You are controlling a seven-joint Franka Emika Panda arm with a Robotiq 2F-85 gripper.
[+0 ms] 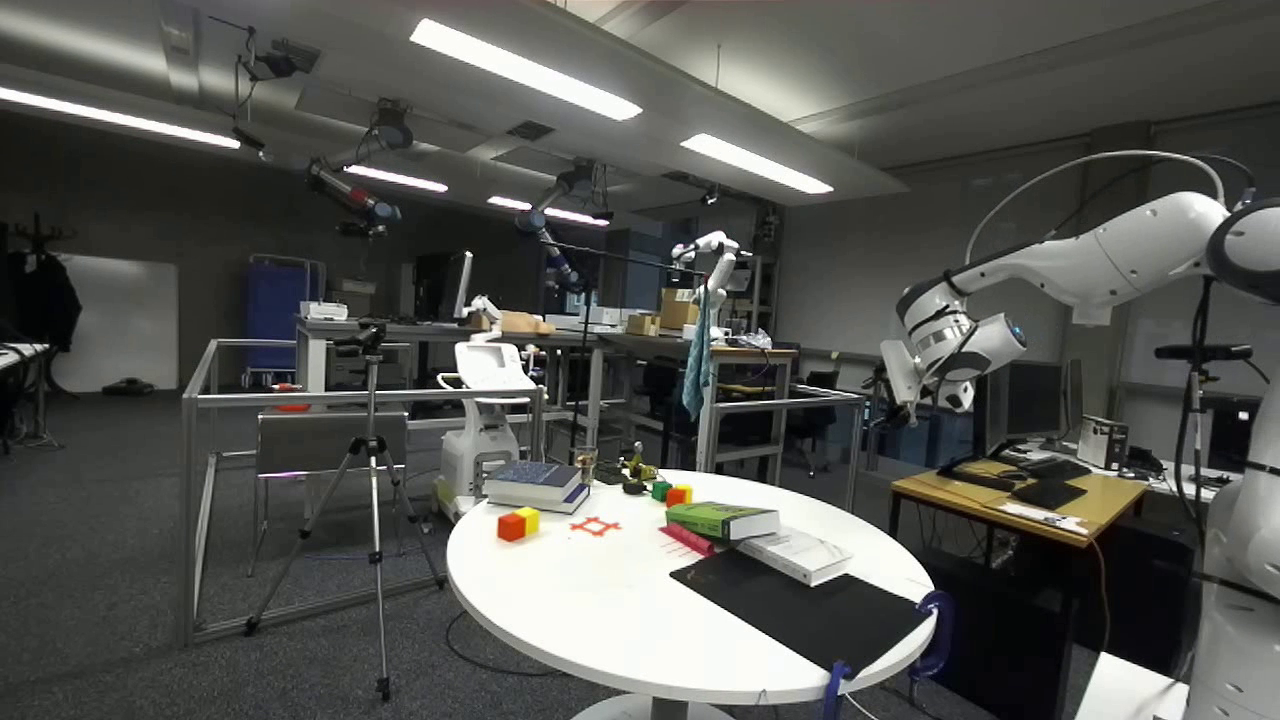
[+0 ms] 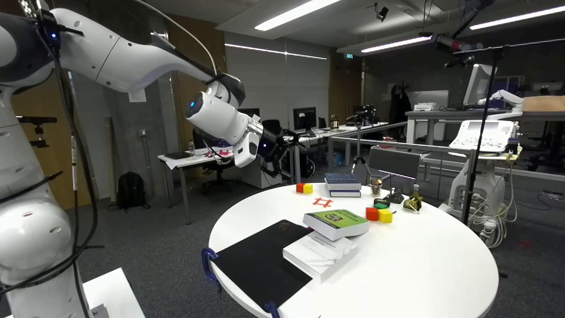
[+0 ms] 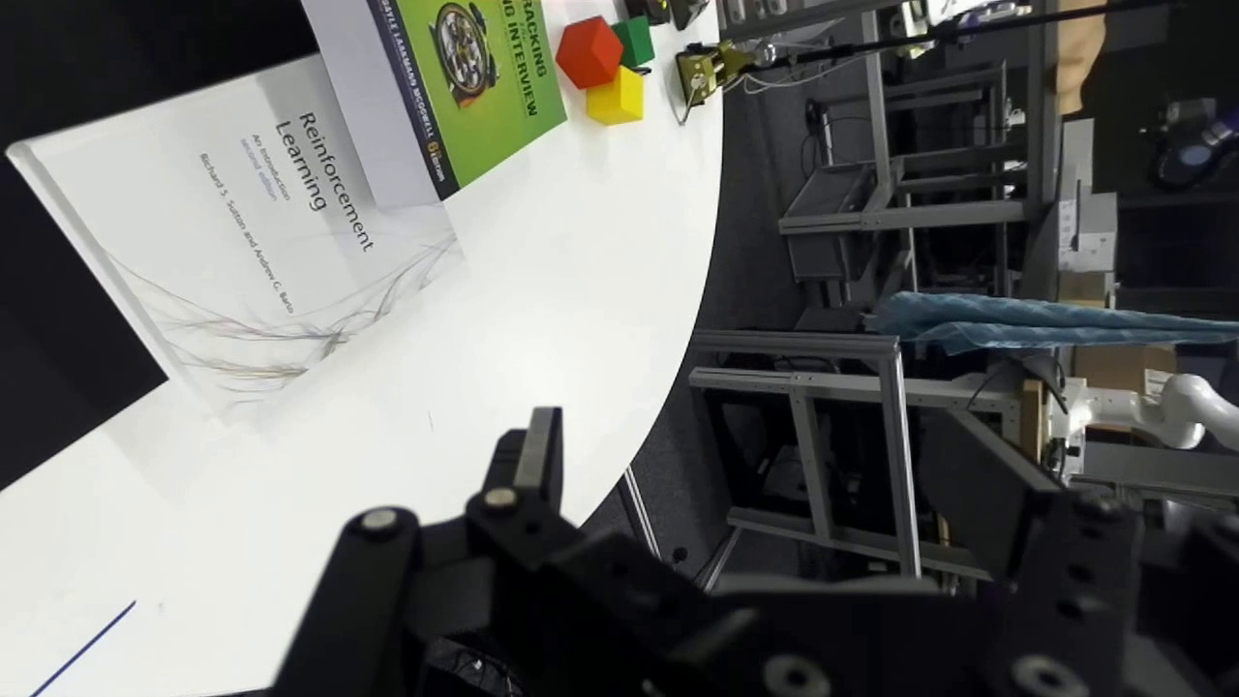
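My gripper is open, its two dark fingers wide apart with nothing between them. In exterior view 1 the gripper (image 1: 893, 414) hangs in the air above and behind the table's right side. A white "Reinforcement Learning" book (image 3: 250, 221) lies partly on a black mat (image 2: 262, 259). The green-covered book (image 2: 339, 222) rests partly over the white one. Beyond them sit a red block (image 3: 589, 53), a yellow block (image 3: 616, 98) and a green block (image 3: 634, 42). Another red block (image 1: 511, 527) and yellow block (image 1: 528, 520) stand near two stacked blue books (image 1: 531, 482).
The round white table (image 2: 423, 265) has free room on its right in exterior view 2. A red hash-shaped frame (image 2: 322, 202) lies flat on it. Blue clamps (image 1: 938, 632) grip the table's edge by the mat. A glass (image 2: 376, 185) and small gold object (image 2: 413, 200) stand at the far side.
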